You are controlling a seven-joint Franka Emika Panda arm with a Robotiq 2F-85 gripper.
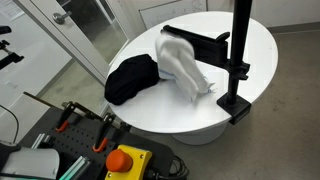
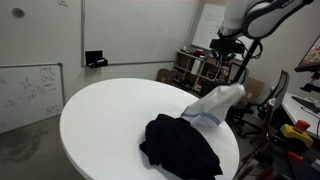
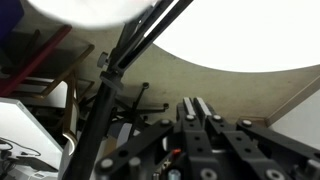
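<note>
A white towel point(image 1: 180, 65) with blue stripes is dropping in a blur over the round white table, its lower part beside a heap of black cloth point(image 1: 132, 78). Exterior view 2 shows the towel point(image 2: 214, 104) half upright behind the black cloth point(image 2: 180, 145), with nothing gripping it. My gripper appears in the wrist view with a narrow gap between its fingers and no cloth there. The gripper is out of exterior view 1. A blurred white shape at the wrist view's top left may be the towel; I cannot tell.
A black post with a side bar point(image 1: 238, 70) stands at the right edge of the table point(image 1: 165, 115). An orange button on a yellow box point(image 1: 125, 162) lies in the foreground. The left half of the table point(image 2: 105, 125) is bare.
</note>
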